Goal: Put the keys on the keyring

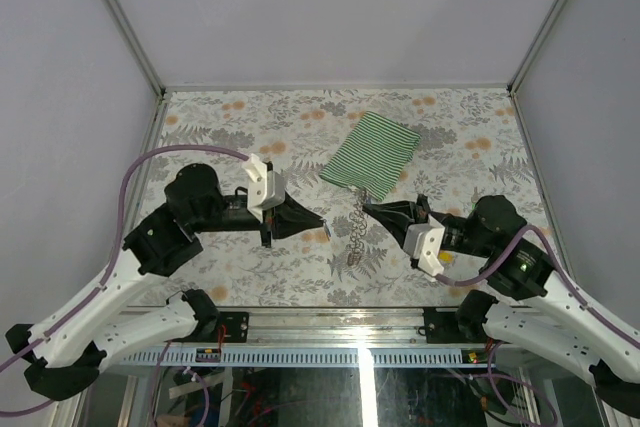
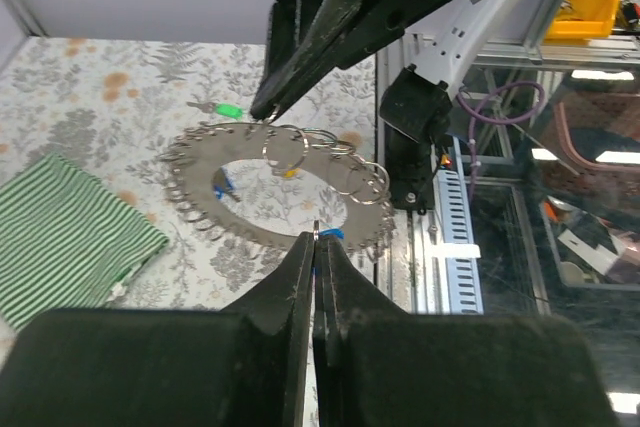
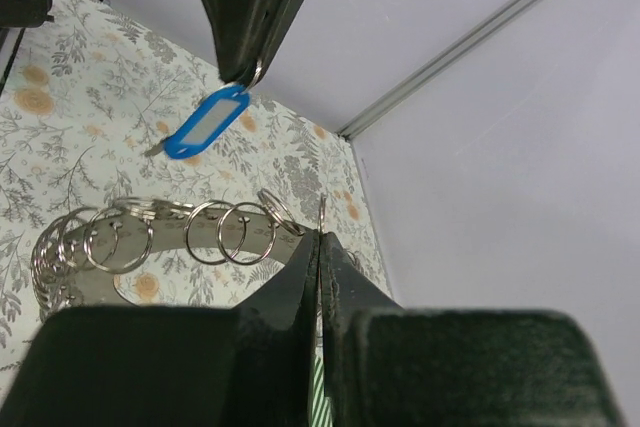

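The metal keyring, an oval band with several small rings along its rim, hangs from my right gripper, which is shut on its edge. In the right wrist view the band stretches left of my fingertips. My left gripper is shut on a blue-tagged key's small ring; the blue tag dangles below it in the right wrist view, apart from the keyring. The left wrist view shows the band beyond my left fingertips, with another blue tag visible through its opening.
A green-tagged key and a yellow tag lie on the table near my right arm. The green striped cloth lies at the back middle. Much of the flowered table is clear.
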